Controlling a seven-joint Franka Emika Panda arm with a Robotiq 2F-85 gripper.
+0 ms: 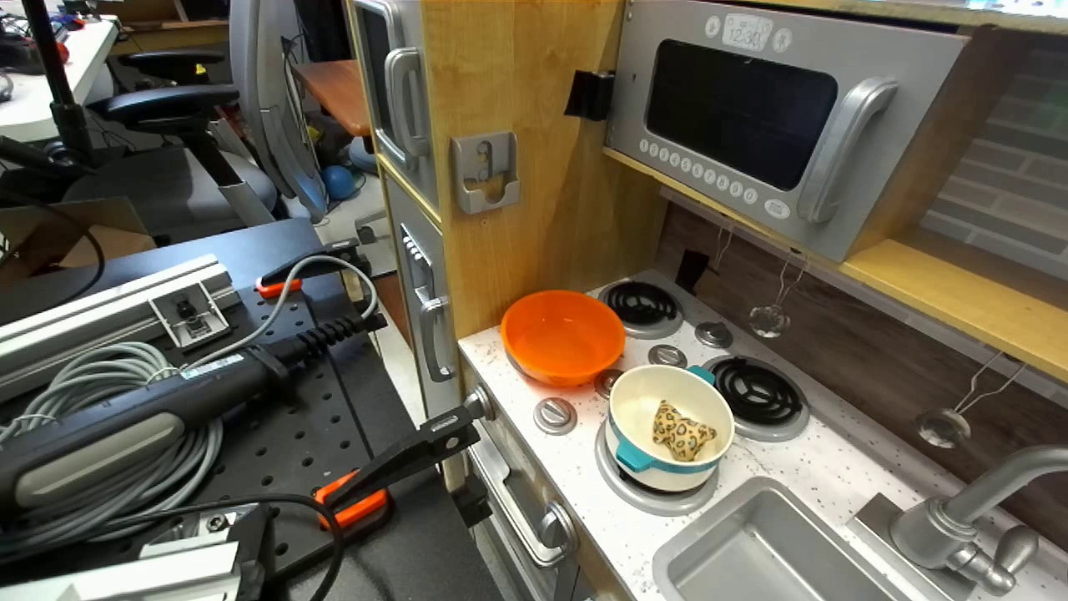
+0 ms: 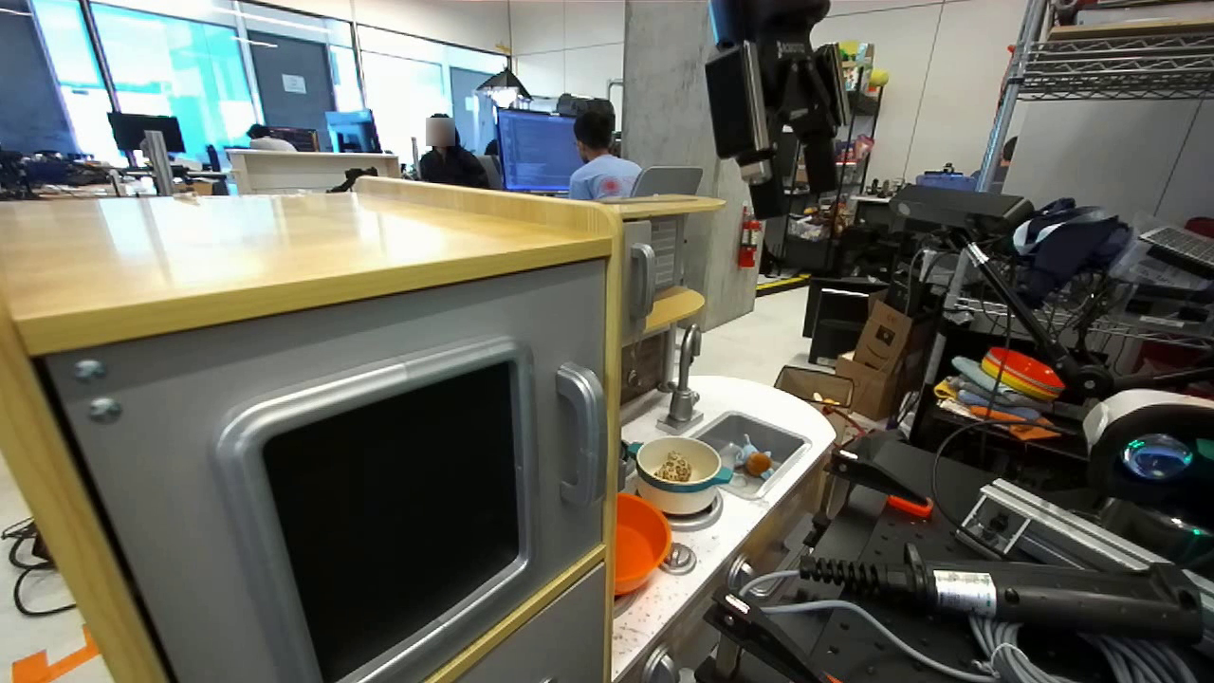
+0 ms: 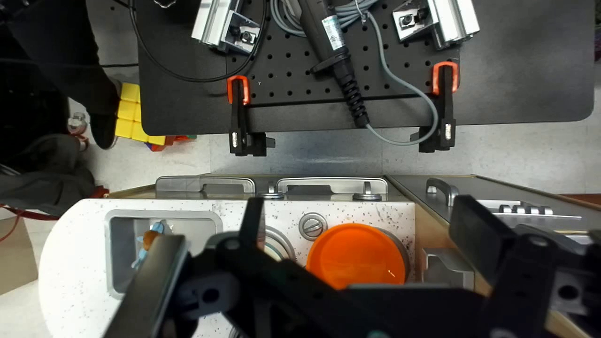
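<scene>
High above the toy kitchen, my gripper point(image 2: 793, 171) hangs at the top of the second exterior view. Its dark fingers stand wide apart in the wrist view, and nothing is between them. A cream pot point(image 1: 643, 392) with teal handles sits on the front burner. Inside it lies a leopard-print cloth piece point(image 1: 682, 431). Beside the pot, an orange bowl point(image 1: 563, 336) rests near the wooden side panel and looks empty. In the wrist view the arm's own parts hide most of the pot and cover the lower edge of the orange bowl point(image 3: 356, 254).
The sink point(image 2: 764, 439) holds a blue toy with an orange-brown part point(image 2: 756, 461). A faucet point(image 1: 956, 521) rises behind it. A microwave point(image 1: 741, 110) and shelf overhang the stove. Across a narrow floor gap stands a black table point(image 3: 524, 73) with clamps and cables.
</scene>
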